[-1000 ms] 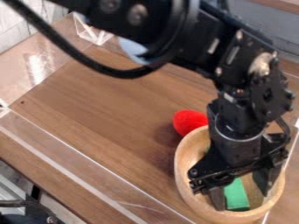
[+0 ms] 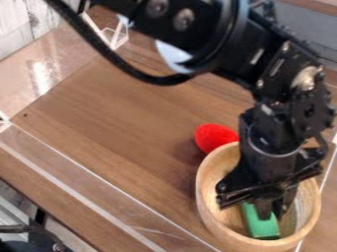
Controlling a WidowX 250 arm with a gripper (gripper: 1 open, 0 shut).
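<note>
My black gripper (image 2: 258, 202) reaches down into a round wooden bowl (image 2: 212, 189) at the lower right of the camera view. A green block (image 2: 259, 226) lies in the bowl directly under and between the fingers, which appear closed on it, though their tips are partly hidden. A red rounded object (image 2: 214, 135) sits on the table just outside the bowl, behind it on the upper left.
The wooden table (image 2: 112, 118) is clear to the left of the bowl, with clear strips along its edge. A white object at the back is mostly hidden behind the arm. A black cable arcs over the table.
The gripper has risen slightly and its fingers have drawn in toward the green block, which still lies at about the same place in the bowl.
</note>
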